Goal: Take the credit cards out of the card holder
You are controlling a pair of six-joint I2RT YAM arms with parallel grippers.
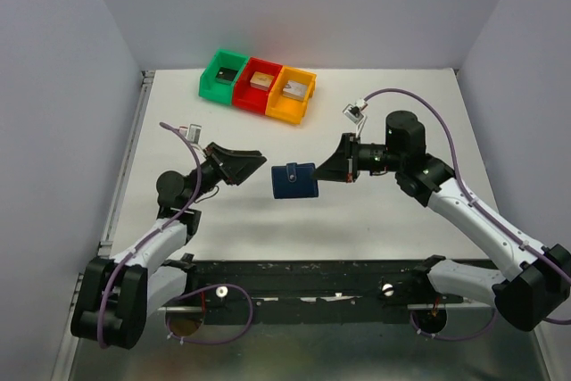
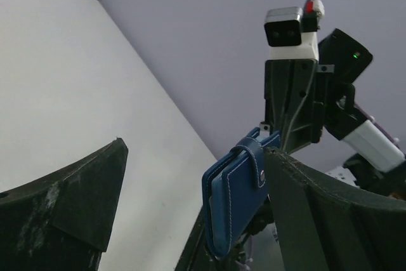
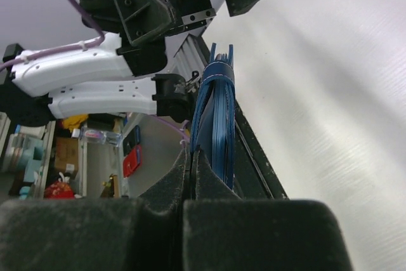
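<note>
The card holder point(image 1: 294, 186) is a dark blue wallet with a snap strap point(image 2: 253, 155) across its opening, held up in the middle above the white table. My right gripper point(image 1: 323, 173) has shut on its right edge; in the right wrist view the thin folded layers of the holder point(image 3: 216, 118) stand up from between the fingertips. To the left, my left gripper point(image 1: 260, 163) is open and empty, apart from the holder, its fingers point(image 2: 95, 195) spread wide in the left wrist view. No cards can be made out clearly.
Green point(image 1: 207, 88), red point(image 1: 244, 95) and orange point(image 1: 281, 108) bins stand at the back, each with a small block-like item inside. The white table around and between the arms is clear. The table's front edge point(image 1: 303, 267) lies below the holder.
</note>
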